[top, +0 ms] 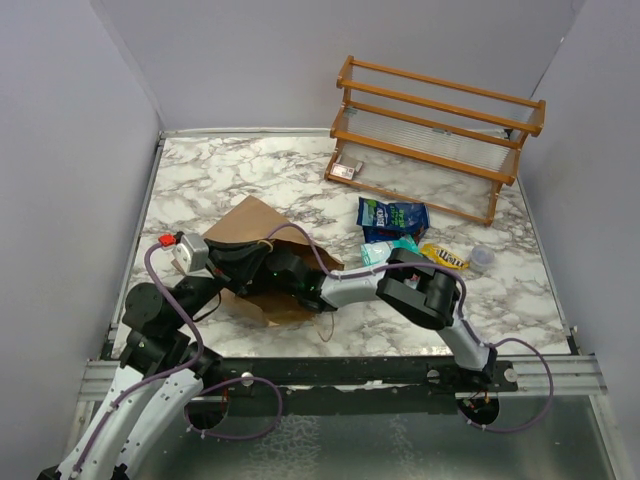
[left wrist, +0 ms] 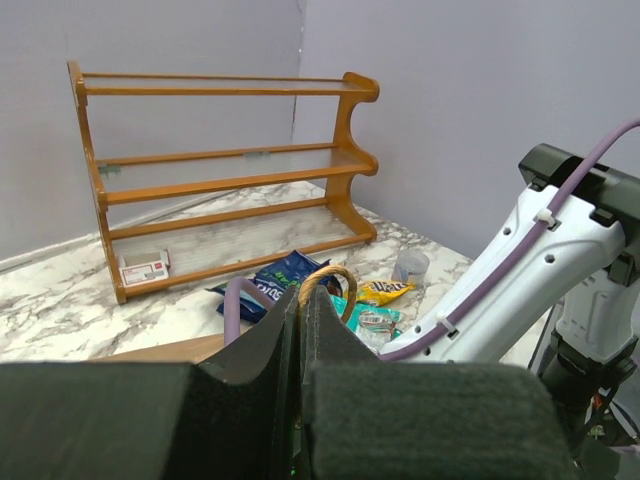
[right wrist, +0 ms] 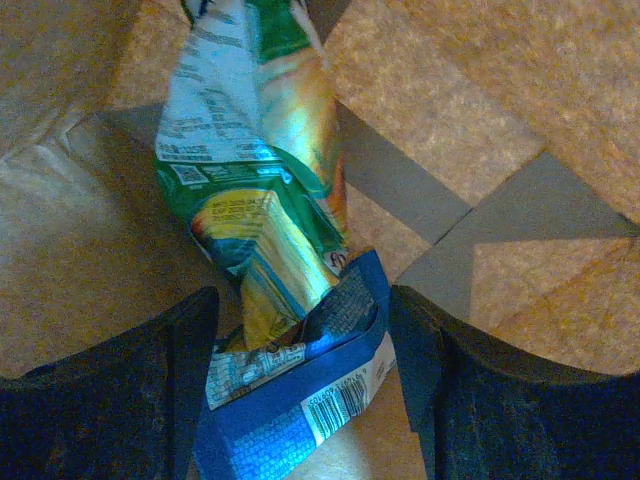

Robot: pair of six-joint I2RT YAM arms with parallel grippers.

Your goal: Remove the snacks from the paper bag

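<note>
The brown paper bag (top: 255, 220) lies at the table's front left, its mouth toward the right. My left gripper is shut on the bag's twisted handle (left wrist: 325, 272). Inside the bag, my right gripper stands open, its fingers on either side of a blue snack packet (right wrist: 290, 410) with a barcode. Just beyond that packet lies a green and yellow snack bag (right wrist: 255, 150); its yellow end meets the blue one. Whether the fingers touch the blue packet I cannot tell. From above, the bag and arms hide the right fingertips.
Outside the bag, a dark blue packet (top: 392, 216), a teal packet (top: 385, 252), a yellow packet (top: 443, 256) and a clear cup (top: 481, 258) lie at the right. Behind them stands a wooden shelf (top: 430, 150) with a small box (top: 344, 170). The table's back left is bare.
</note>
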